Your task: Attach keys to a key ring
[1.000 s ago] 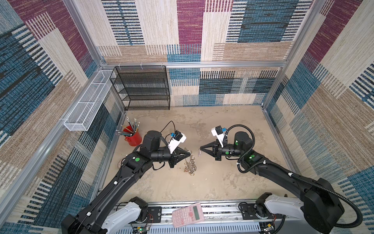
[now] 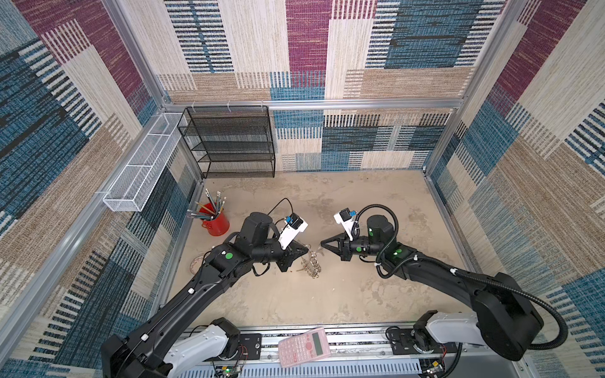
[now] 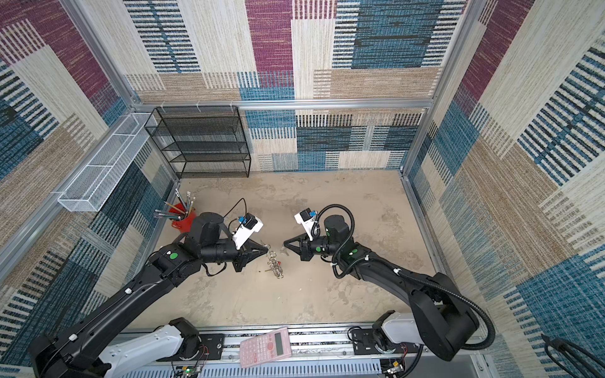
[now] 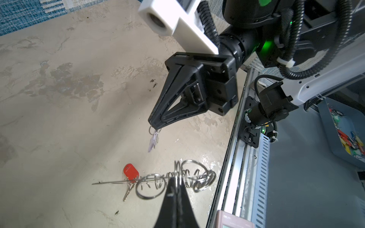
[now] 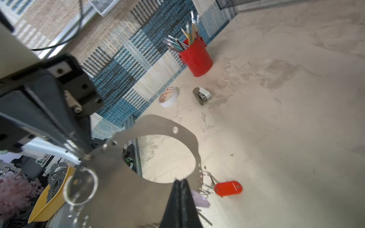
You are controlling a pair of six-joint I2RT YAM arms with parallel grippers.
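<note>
My left gripper (image 2: 305, 249) is shut on a metal key ring (image 4: 192, 163), which hangs at its tips with a line of rings and a thin metal piece, blurred in both wrist views. A red-headed key (image 4: 130, 171) shows below them in the left wrist view. My right gripper faces the left one a short gap away, shut on a small ring with keys (image 4: 154, 140), one pale lilac, dangling from its tip.
A red cup of pencils (image 2: 215, 222) stands at the left, with a tape roll (image 5: 168, 96) near it. A black wire rack (image 2: 227, 141) is at the back. A pink calculator (image 2: 304, 346) lies at the front edge. The back right table is clear.
Both grippers have shifted since about a second ago: the left slightly right, the right slightly left and down in the view. The hanging rings moved with the left.
</note>
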